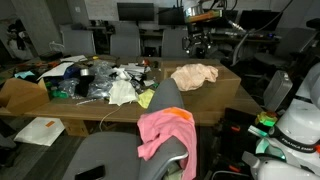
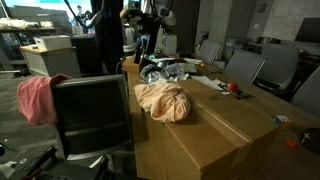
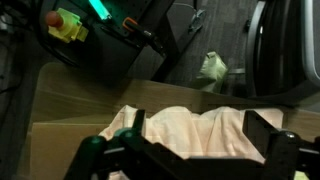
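My gripper (image 1: 196, 50) hangs above the near edge of the wooden table, open, with nothing visible between its fingers. Under it a peach cloth (image 1: 193, 76) lies bunched on the tabletop; in the wrist view the cloth (image 3: 200, 125) shows beneath and between the spread fingers. A pale green cloth (image 3: 212, 72) lies low beside the grey chair, apart from the gripper. Over a chair back hangs a pink cloth (image 1: 166, 132), seen at the left in exterior view 2 too.
The wooden table (image 2: 225, 125) has clear top around its near corner. Farther along stand an open cardboard box (image 1: 24, 97), plastic bags (image 1: 100, 84) and a white cloth (image 1: 122, 92). A grey chair (image 1: 115, 155) stands close to the table's front.
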